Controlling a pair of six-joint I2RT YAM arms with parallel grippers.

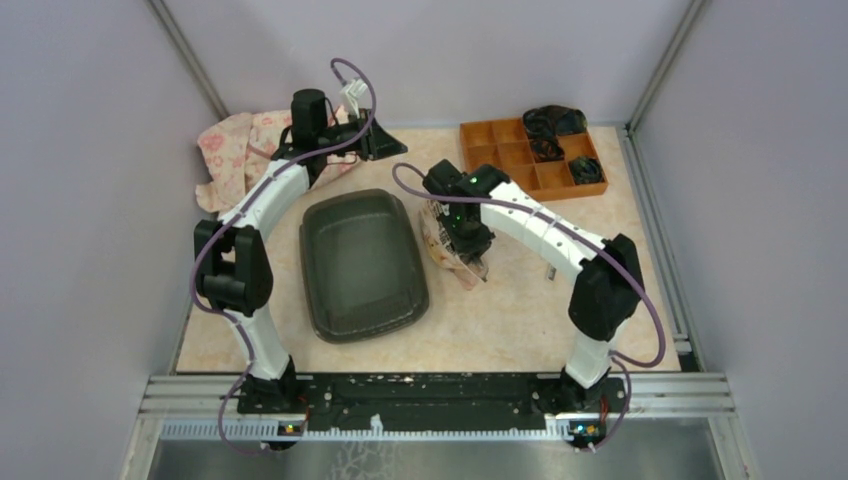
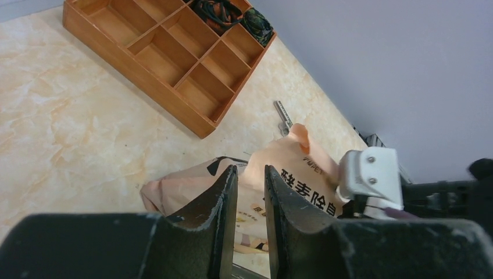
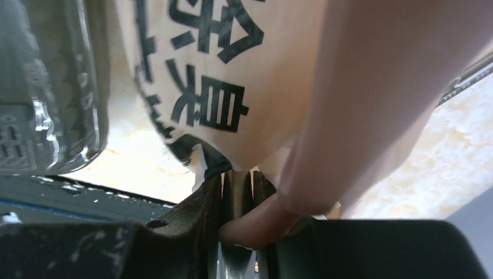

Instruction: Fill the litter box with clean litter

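Note:
On the left of the table lies the empty dark green litter box [image 1: 364, 268]. Beside its right wall is the crumpled beige-pink litter bag [image 1: 440, 243], with black lettering, partly hidden under the right arm. My right gripper is down at the bag, its fingers parted; a pink fold of the bag [image 3: 264, 221] curls across the gap. Whether the fingers pinch any of it is not clear. Above the back of the table my left gripper is open, with nothing between its fingers, facing toward the bag [image 2: 290, 174] from a distance.
A wooden divided tray [image 1: 533, 160] with dark items stands at the back right. A small metal tool [image 1: 551, 271] lies right of the bag. Pink patterned cloth [image 1: 232, 152] is bunched behind the left arm. The front right of the table is free.

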